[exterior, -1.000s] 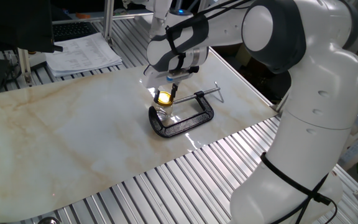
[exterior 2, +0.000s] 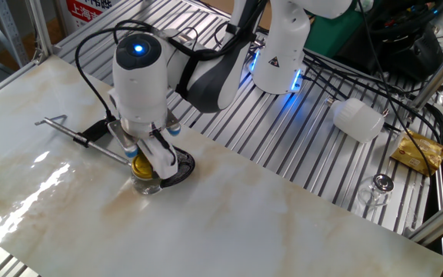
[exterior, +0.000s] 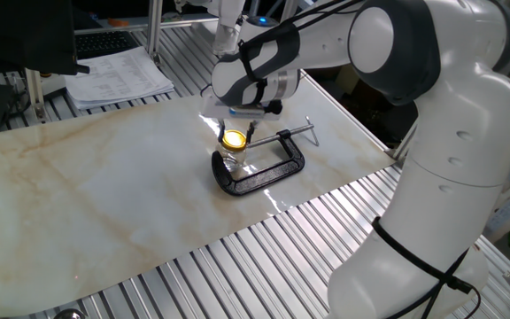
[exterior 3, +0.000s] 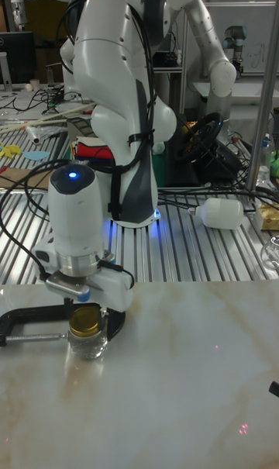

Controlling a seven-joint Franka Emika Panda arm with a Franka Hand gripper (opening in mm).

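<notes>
A clear glass jar with a gold lid [exterior: 234,140] stands upright on the marble-patterned board. My gripper [exterior: 236,132] points down over it, one dark finger on each side of the lid in exterior view 1. Whether the fingers press on the lid or stand slightly clear of it cannot be made out. Beside the jar lies a black C-clamp [exterior: 262,177], its metal screw ending at the jar. In exterior view 3, the jar's glass body [exterior 3: 87,347] shows below the lid, in front of the clamp. Part of the lid [exterior 2: 141,167] is hidden by the gripper in exterior view 2.
The marble-patterned board [exterior: 87,204] is clear over most of its surface. On the slatted metal table stand a white rounded object [exterior 2: 358,120], a small glass jar [exterior 2: 377,190] and a gold packet [exterior 2: 418,152]. Papers [exterior: 118,78] lie behind the board.
My gripper has turned over the lid, its fingers now showing a little farther apart in exterior view 1, and the wrist has shifted slightly right. The jar and clamp appear unmoved.
</notes>
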